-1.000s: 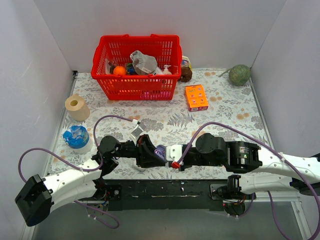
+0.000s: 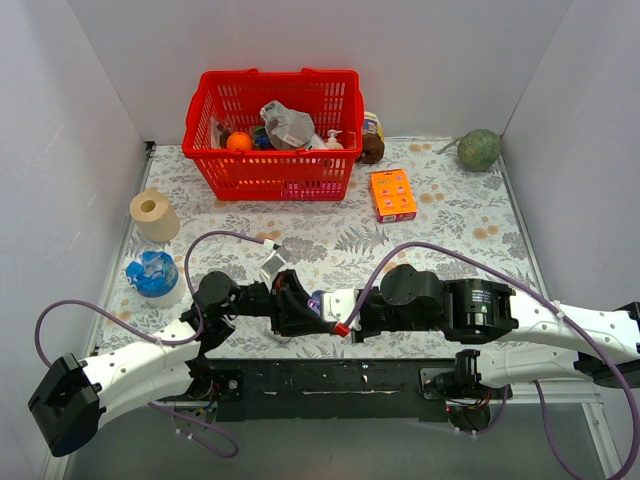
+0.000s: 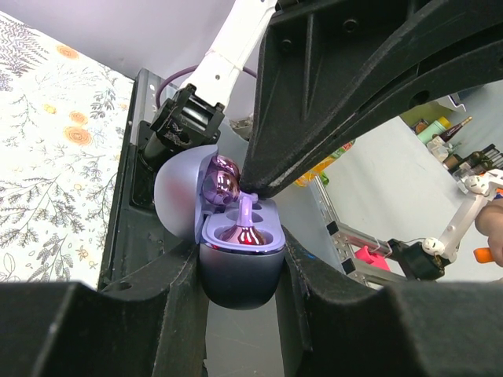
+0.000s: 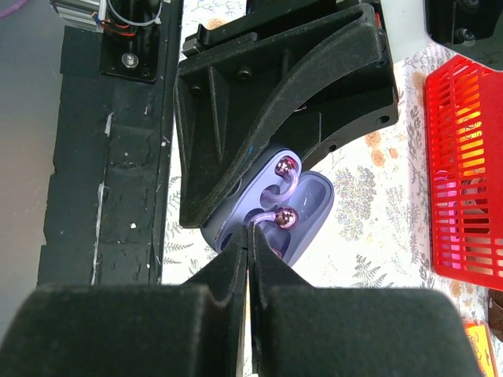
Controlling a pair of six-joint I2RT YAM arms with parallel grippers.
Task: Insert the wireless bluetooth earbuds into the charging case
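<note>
In the left wrist view the lilac charging case (image 3: 240,275) is held open, with my left gripper shut on its lower body. A shiny purple earbud (image 3: 221,184) shows by the raised lid, and a second earbud (image 3: 243,235) stands with its stem up at the tray. The right wrist view shows the case (image 4: 318,196) with one earbud (image 4: 285,166) near the tray's upper end and another (image 4: 284,217) lying across the lower part. My right gripper is shut, its tips against or very near that lower earbud's stem. Whether either earbud is fully seated I cannot tell.
A red basket (image 2: 270,178) of mixed items stands at the back, with an orange box (image 2: 392,195) to its right. A paper roll (image 2: 154,214) and a blue-topped container (image 2: 152,275) are at the left. The mid-right table is clear.
Over the last second my right arm has shifted slightly left, towards the case. The left arm and the case have hardly moved.
</note>
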